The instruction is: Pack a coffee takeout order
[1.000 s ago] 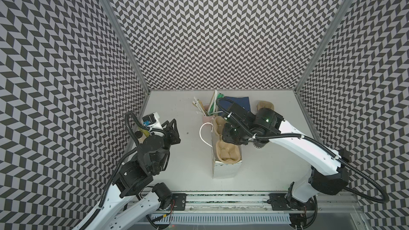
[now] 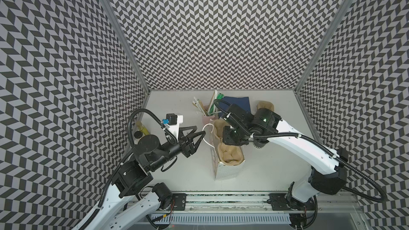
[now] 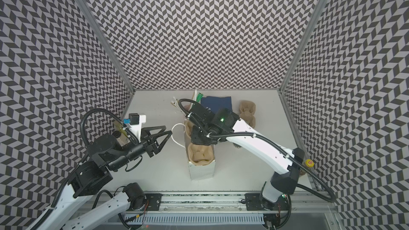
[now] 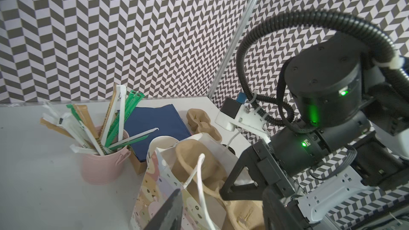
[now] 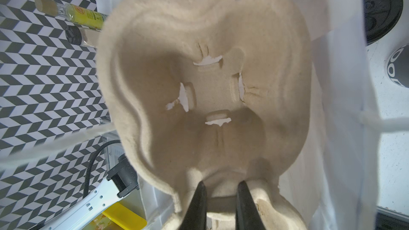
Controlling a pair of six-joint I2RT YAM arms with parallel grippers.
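Observation:
A paper bag (image 2: 225, 171) with a patterned side stands mid-table, its white handle (image 2: 208, 140) arching out to the left. Set in the bag's mouth is a brown two-cup carrier (image 2: 230, 154); one of its cup wells fills most of the right wrist view. My right gripper is shut on the carrier's narrow middle, over the bag. Left of the bag, my left gripper (image 2: 202, 135) is open with its fingers pointing at the handle, nothing between them. In the left wrist view the handle (image 4: 200, 178) rises between the left fingers, farther off.
A pink bucket of straws (image 4: 102, 167) stands behind the bag, near a dark blue cloth or folder (image 4: 155, 121). Another brown carrier (image 3: 246, 111) lies at the back right. Bottles (image 2: 141, 130) stand at the left; a black lid (image 5: 381, 8) lies beside the bag.
My left gripper has swung right toward the bag handle and its fingers now show spread. The right arm has shifted only slightly, and the carrier and bag's near end have moved slightly.

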